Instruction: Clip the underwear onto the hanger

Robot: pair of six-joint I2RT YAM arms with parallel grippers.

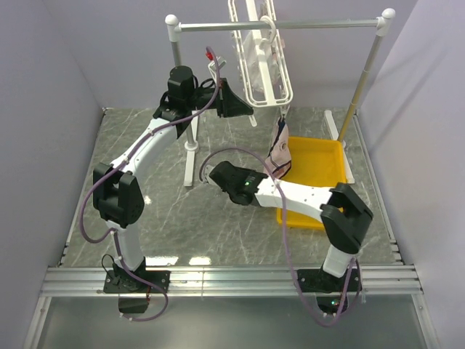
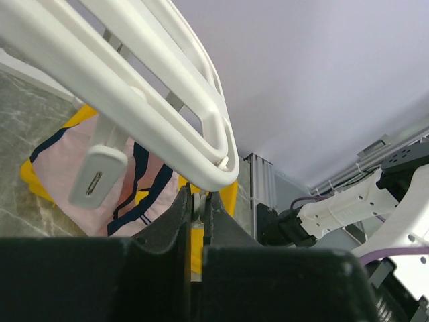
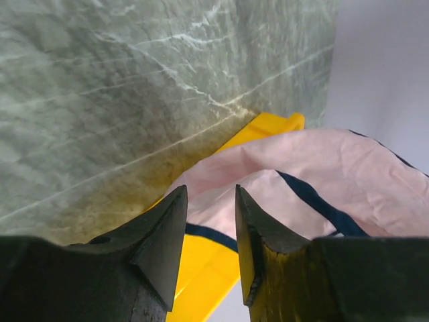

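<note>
The white clip hanger [image 1: 261, 58] hangs from the rail, with pink underwear [image 1: 278, 149] with dark trim hanging below it. In the left wrist view my left gripper is shut on a white clip at the hanger's frame; another clip [image 2: 97, 174] sits beside it. My right gripper is part open, with the underwear [image 3: 315, 168] beyond its fingertips; whether cloth lies between them is unclear. In the top view it is low, left of the underwear.
A yellow bin [image 1: 316, 160] stands under the rail at right. The rack post [image 1: 356, 94] rises behind it. The floor [image 1: 131, 233] at left is clear.
</note>
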